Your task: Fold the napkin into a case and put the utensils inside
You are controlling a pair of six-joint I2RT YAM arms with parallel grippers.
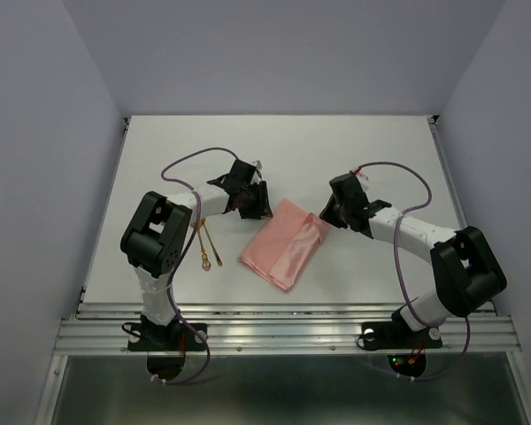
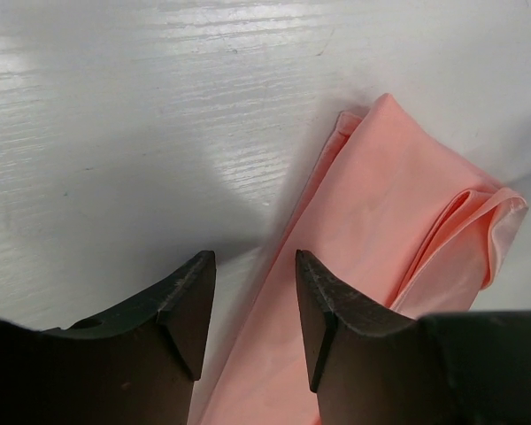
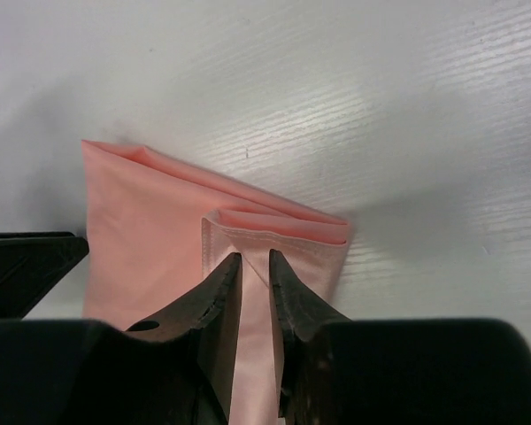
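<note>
The pink napkin (image 1: 288, 243) lies slanted on the table as a folded rectangle, its far end leaning right. A folded-over flap (image 3: 288, 266) runs along its right side, with layers slightly raised at the far corner. My left gripper is part open over the napkin's left edge, nothing gripped between its fingers. At the flap's far end, my right gripper has a narrow gap between its fingertips, with the cloth showing beneath; whether they touch it is unclear. Golden utensils (image 1: 204, 257) lie left of the napkin, their upper ends partly hidden by the left arm.
The white table (image 1: 380, 137) is bare behind the arms and to the right of the napkin. Its front edge meets a metal rail (image 1: 274, 329). The left arm (image 1: 159, 226) reaches over the utensils' far ends.
</note>
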